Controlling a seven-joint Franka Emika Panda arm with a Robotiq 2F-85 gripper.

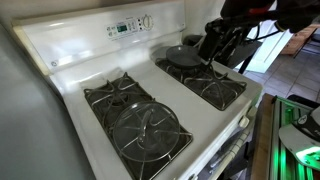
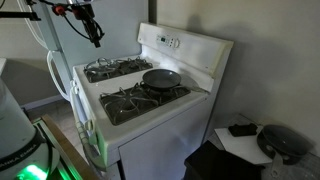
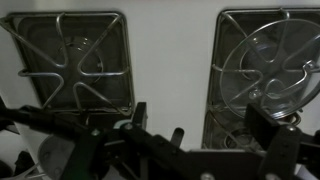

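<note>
My gripper (image 1: 213,50) hangs in the air above the white stove (image 1: 90,62), apart from its top. In the wrist view the gripper has its two fingers spread wide, open and with nothing between them. A dark frying pan (image 1: 184,55) sits on the back right burner; part of its edge lies close to the gripper in exterior view 1. In exterior view 2 the pan (image 2: 162,79) shows clear of the arm. A round glass lid (image 1: 148,132) rests flat on the front left burner, and the wrist view has this lid (image 3: 275,65) at the right.
A bare black grate (image 1: 218,90) covers the front right burner. The raised control panel (image 1: 120,30) runs along the stove's back. A dark pan (image 2: 285,140) and a white board (image 2: 245,147) lie off to the side. Bare white stovetop separates the grates.
</note>
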